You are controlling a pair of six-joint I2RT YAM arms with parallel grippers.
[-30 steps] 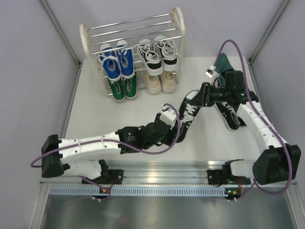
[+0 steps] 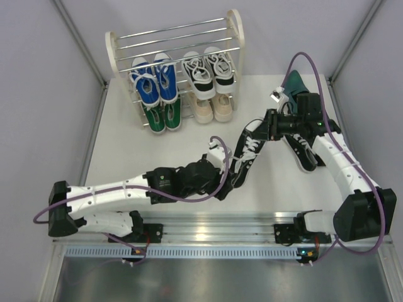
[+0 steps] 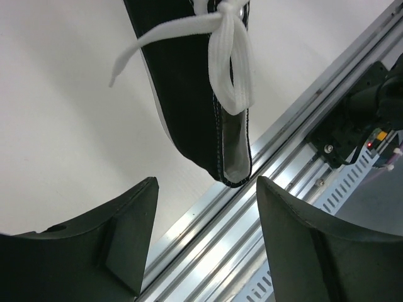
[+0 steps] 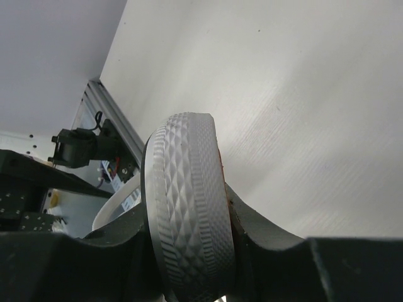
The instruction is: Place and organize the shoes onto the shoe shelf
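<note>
A black-and-white laced shoe [image 2: 247, 150] is held off the table by my right gripper [image 2: 267, 126], shut on its upper end; the right wrist view shows its white textured sole rim [image 4: 186, 195] between the fingers. My left gripper is open at the shoe's lower end, which points between its fingers, with a loose white lace [image 3: 230, 75] above. The shoe shelf [image 2: 112, 53] holds blue and black-and-white pairs on the upper level, green and cream pairs below.
More black shoes [image 2: 299, 151] and a teal shoe [image 2: 295, 85] lie at the table's right, partly under my right arm. The white table [image 2: 116, 151] is clear on the left and between shelf and arms. The table's front edge has metal rails [image 2: 189, 214].
My left gripper has moved back slightly to the left since about a second ago, still close to the shoe's lower end. The right gripper and shoe have barely moved.
</note>
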